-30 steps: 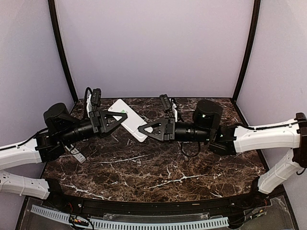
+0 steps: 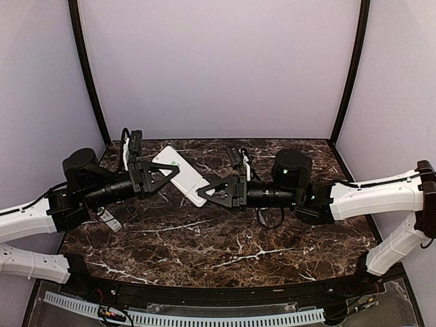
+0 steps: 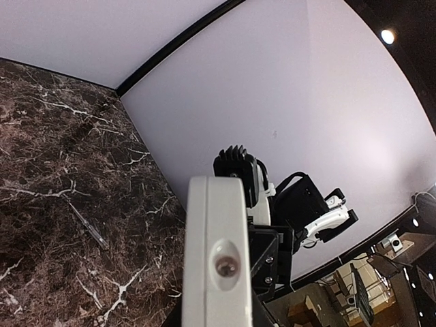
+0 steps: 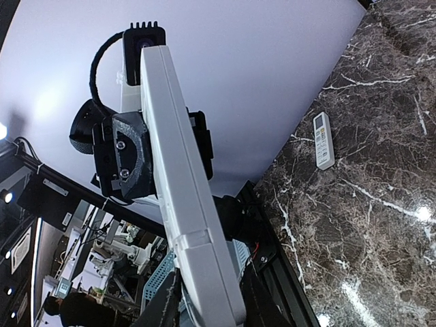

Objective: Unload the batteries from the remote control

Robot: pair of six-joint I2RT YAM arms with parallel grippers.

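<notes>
A white remote control [image 2: 182,174] is held in the air between both arms, tilted down to the right, its long edge filling the lower middle of the left wrist view [image 3: 214,286] and the right wrist view [image 4: 180,170]. My left gripper [image 2: 165,172] is shut on its upper part. My right gripper [image 2: 207,192] is at its lower end, fingers around a section marked by a seam, visible in the right wrist view; how far they are closed is unclear. No batteries are visible.
A second small remote [image 4: 323,141] lies on the dark marble table [image 2: 231,259] at the left side, under the left arm. The table's middle and front are clear. Pale walls stand at the back and sides.
Both arms and the held remote have shifted slightly downward, the right gripper a little more than the left over the last second.
</notes>
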